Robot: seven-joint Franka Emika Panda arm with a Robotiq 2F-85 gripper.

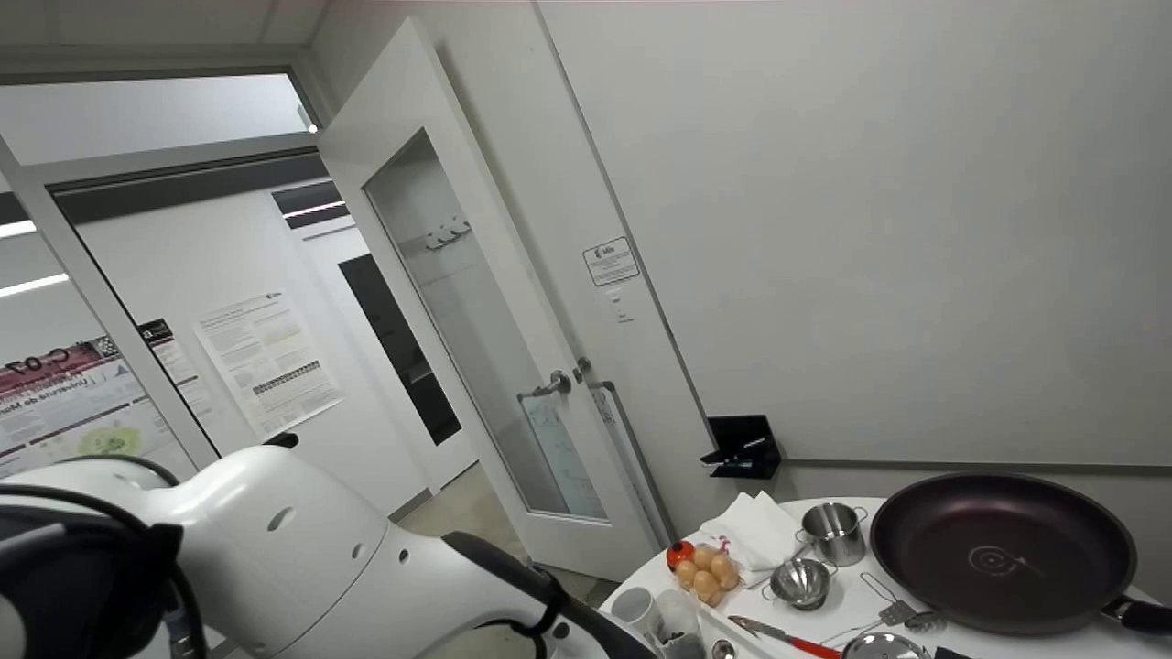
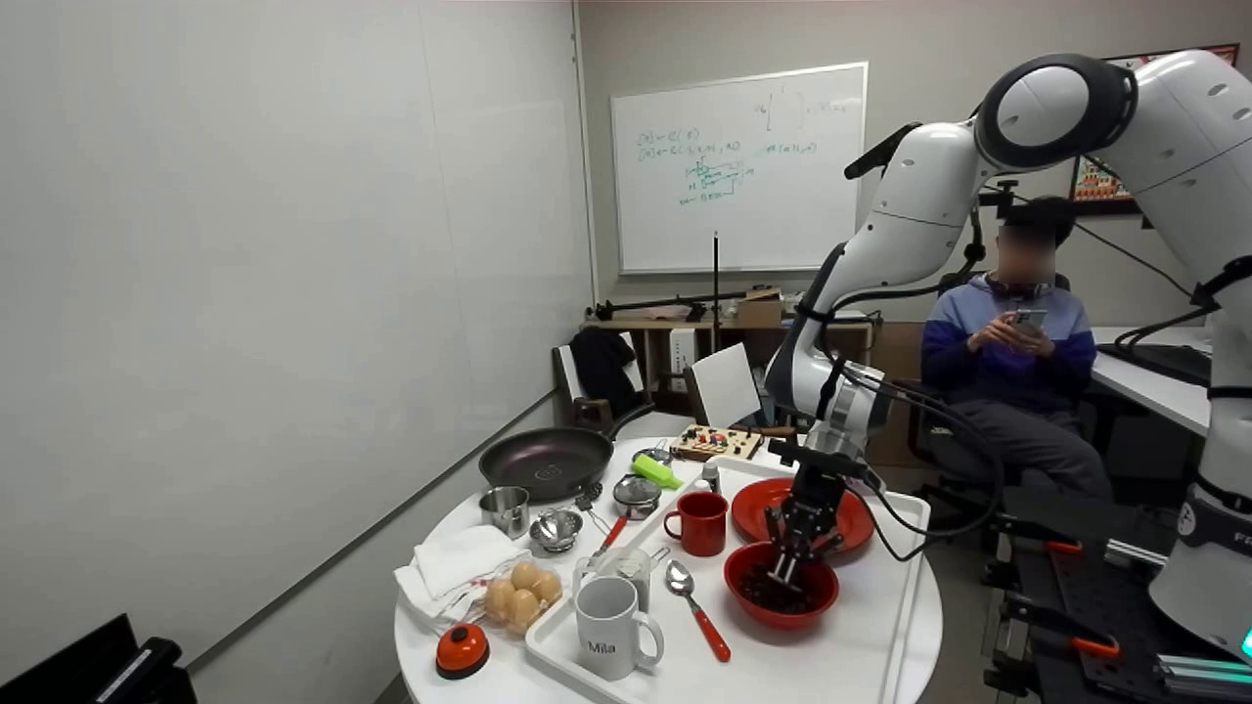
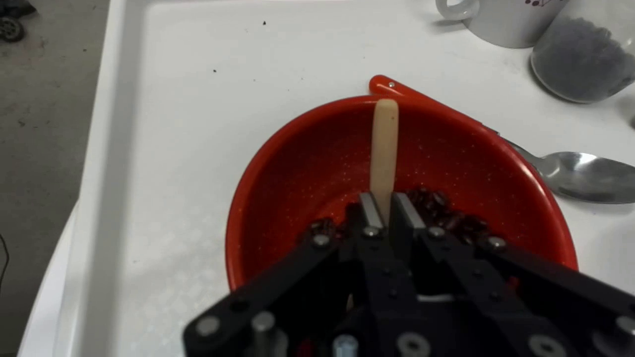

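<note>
In the wrist view, a pale wooden stick (image 3: 385, 140) runs from between my fingertips towards the far rim of a red bowl (image 3: 309, 128). My gripper is shut on this stick, inside the bowl's outline; the stick's lower part is hidden by the fingers. Dark beans (image 3: 437, 205) lie in the bowl. Exterior view 2 has my gripper (image 2: 788, 565) pointing down into the same red bowl (image 2: 751, 596), which sits on the white tray (image 2: 874, 639). Exterior view 1 shows only the arm, with the gripper out of frame.
A red-handled spoon (image 2: 700, 614) lies left of the bowl. Close behind are a red plate (image 2: 854, 530) and a red mug (image 2: 700, 524). A white mug (image 2: 604, 634) stands at the tray's near left. Eggs (image 2: 519, 596) and a frying pan (image 2: 543, 465) are off the tray.
</note>
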